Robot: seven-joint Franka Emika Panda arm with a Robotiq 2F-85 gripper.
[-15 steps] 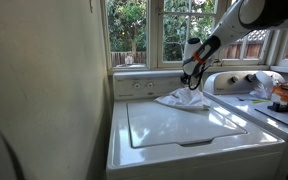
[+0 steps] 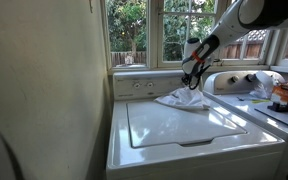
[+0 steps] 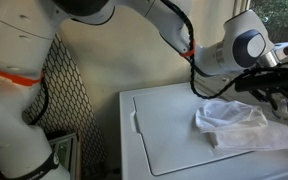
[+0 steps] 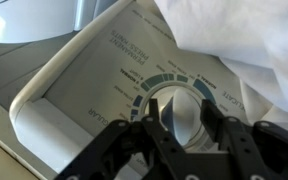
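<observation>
A round dial knob [image 4: 187, 112] with a raised grip sits on the washer's control panel [image 4: 94, 65], ringed by grey and teal markings. My gripper is over it in the wrist view, fingers part open, one fingertip on each side of the knob's raised grip. Whether the fingers touch it cannot be made out. In exterior view 1 the gripper [image 2: 191, 80] is at the panel's right end, behind a crumpled white cloth [image 2: 184, 99]. That cloth [image 3: 229, 120] lies on the washer top in exterior view 2, close below the gripper.
The washer's lid [image 2: 174, 122] is clear in front of the cloth. A second machine [image 2: 246, 82] stands to the right, with an orange item [image 2: 286, 90] and other things on it. Windows [image 2: 189, 30] are behind the panel, and a bare wall [image 2: 44, 80] is on the left.
</observation>
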